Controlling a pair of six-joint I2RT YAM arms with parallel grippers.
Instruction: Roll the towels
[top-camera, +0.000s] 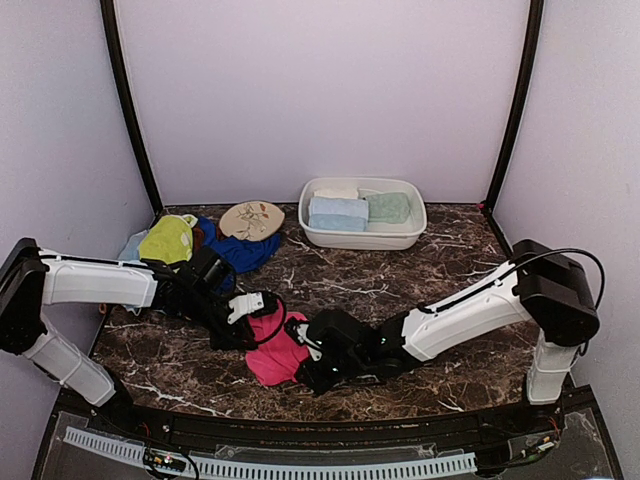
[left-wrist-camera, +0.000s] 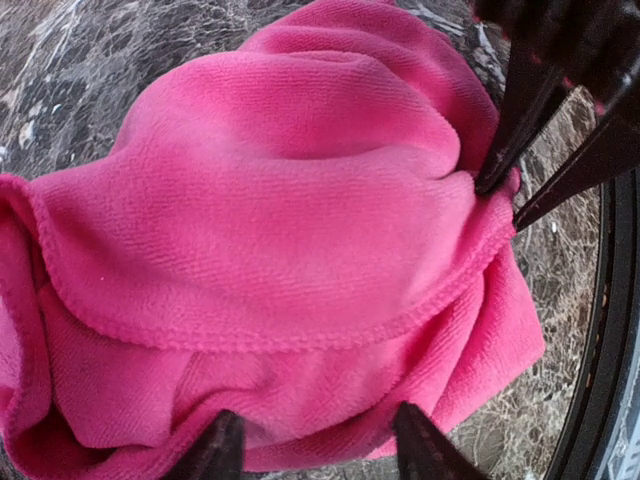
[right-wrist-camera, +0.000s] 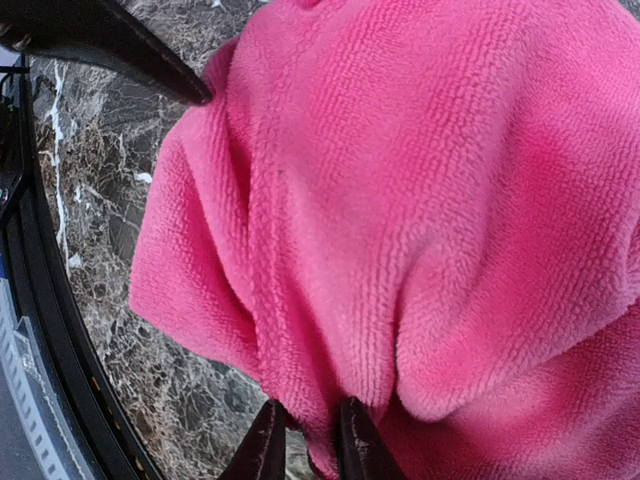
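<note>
One crumpled pink towel (top-camera: 272, 368) lies on the dark marble table between my arms. The left wrist view shows it loosely folded, its stitched edge curving across the cloth. My left gripper is open over this towel, fingers (left-wrist-camera: 215, 455) well apart at the bottom of that view. From the other side, my right gripper stands part open, a narrow fold of the pink cloth running between its fingers. In the left wrist view its dark tips straddle the towel's edge. Both arms hide part of the towel from above.
At the back, a white bin (top-camera: 362, 240) holds several rolled towels. A pile with yellow (top-camera: 168, 238) and blue cloths (top-camera: 245, 254) lies back left beside a round beige piece (top-camera: 251, 220). Bare table shows at right and front left.
</note>
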